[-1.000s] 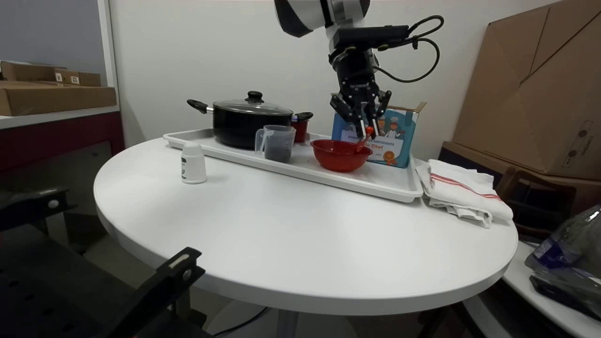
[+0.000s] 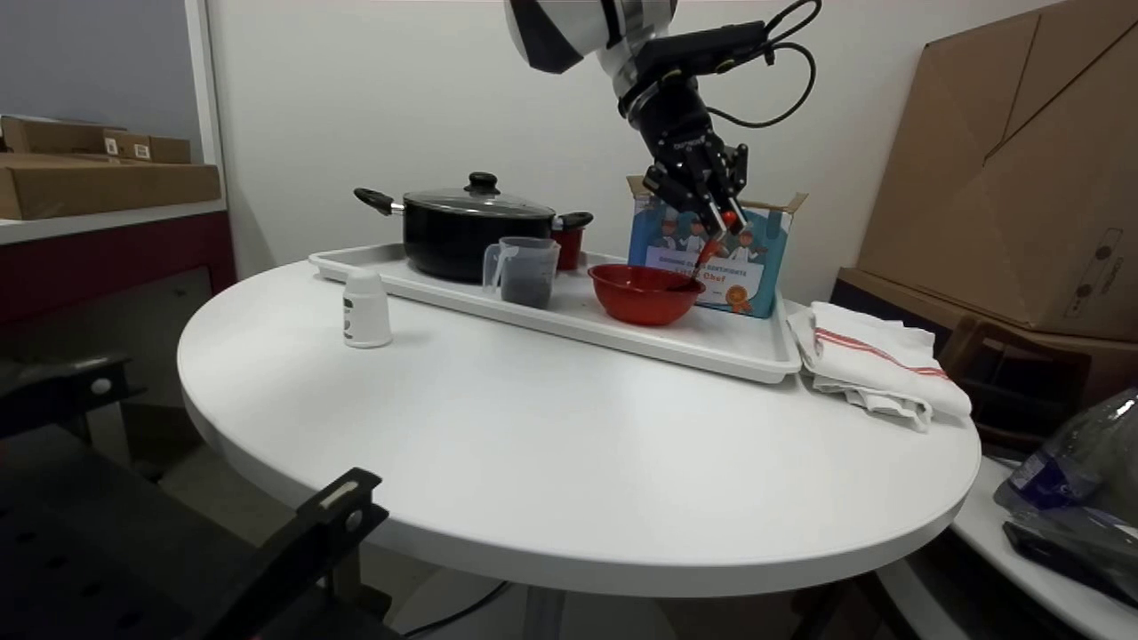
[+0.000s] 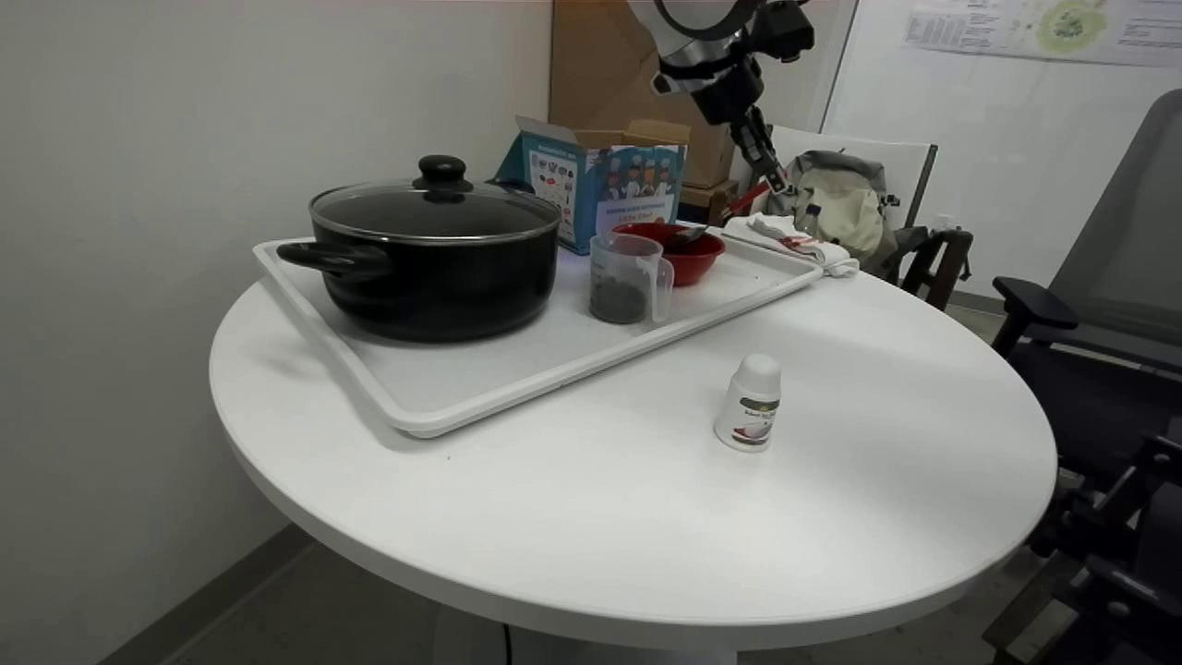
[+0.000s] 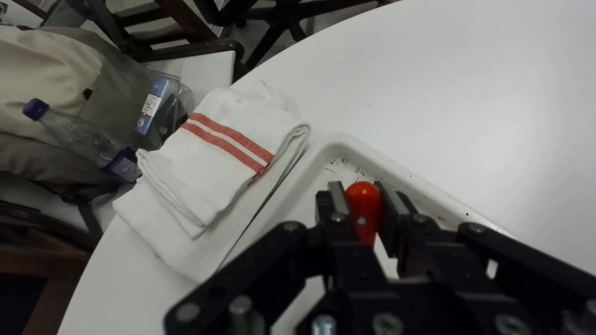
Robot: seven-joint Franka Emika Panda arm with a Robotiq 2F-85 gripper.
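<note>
My gripper (image 2: pixel 730 220) is shut on the red handle (image 4: pixel 364 204) of a utensil, whose round end shows between the fingers in the wrist view. The handle slants down toward the red bowl (image 2: pixel 643 298). In exterior view 2 a dark utensil head (image 3: pixel 687 236) shows at the bowl's rim; from there the red handle rises to my gripper (image 3: pixel 778 183). The bowl rests on the white tray (image 2: pixel 683 356). What lies inside the bowl is hidden, and the wrist view does not show the bowl.
A clear measuring cup (image 3: pixel 629 279) with dark contents and a lidded black pot (image 3: pixel 443 272) stand left of the bowl. Behind is a blue box (image 2: pixel 759 261). A folded towel (image 4: pixel 212 159) lies beside the tray; a white shaker (image 2: pixel 367 309) stands on the open tabletop.
My gripper has risen and moved right, tilting. The red handle is lifted with it, and more of its length shows above the bowl. The bowl looks unmoved.
</note>
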